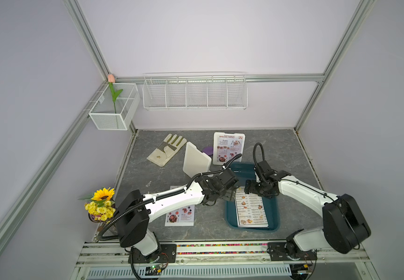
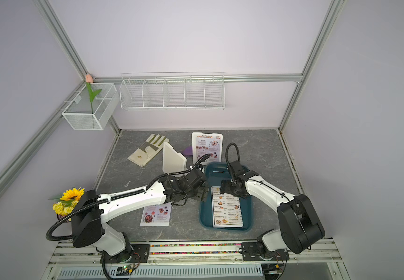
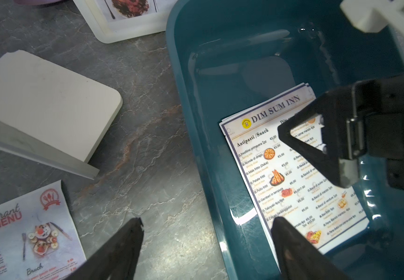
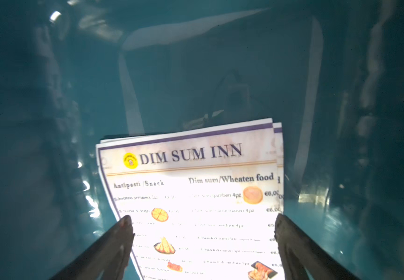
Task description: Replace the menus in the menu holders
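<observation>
Dim Sum Inn menus (image 4: 197, 186) lie in a slightly uneven stack in the blue-green tray (image 3: 187, 93). Above the stack's top edge, my right gripper stands open with nothing between its fingers. My left gripper is part open over the tray's left edge and grips nothing. A special menu sheet (image 3: 24, 238) lies loose on the table, partly hidden by my left arm in the top left view. One white menu holder (image 1: 195, 161), turned sideways, shows no menu on its visible side. The other holder (image 1: 215, 156) stands behind the tray with a special menu (image 1: 229, 147) in it.
A glove (image 1: 166, 150) lies at the back left, and a purple object (image 1: 207, 150) sits between the holders. Yellow flowers (image 1: 101, 205) stand at the front left. Wire baskets (image 1: 194, 93) hang on the back wall. The table's back right is clear.
</observation>
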